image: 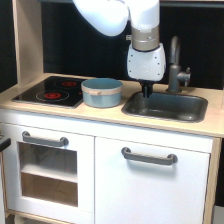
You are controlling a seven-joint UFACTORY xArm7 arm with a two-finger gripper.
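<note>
My gripper points straight down from the white arm, its small dark fingers over the left end of the sink. Whether those fingers are parted is too small to make out, and no object shows at their tips. To their left, on the counter between stove and sink, stands a blue-grey round pot; a gap separates it from the fingers.
A black stove top with red rings lies left of the pot. The dark faucet rises behind the sink, right of my arm. Below are an open-fronted oven and a white cabinet door.
</note>
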